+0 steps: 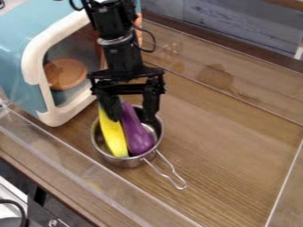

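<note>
A steel pot (127,159) with a wire handle stands on the wooden table, holding a yellow banana-like object (112,133) and a purple eggplant (137,137). My black gripper (127,104) hangs open just above them, over the pot's rear part. Its fingertips partly overlap the tops of both items in the view, so whether they touch cannot be told.
A light blue toy oven or microwave (32,44) with a white door frame stands at the left, a brown round item (66,73) inside. The table's right half is clear, with a wall behind.
</note>
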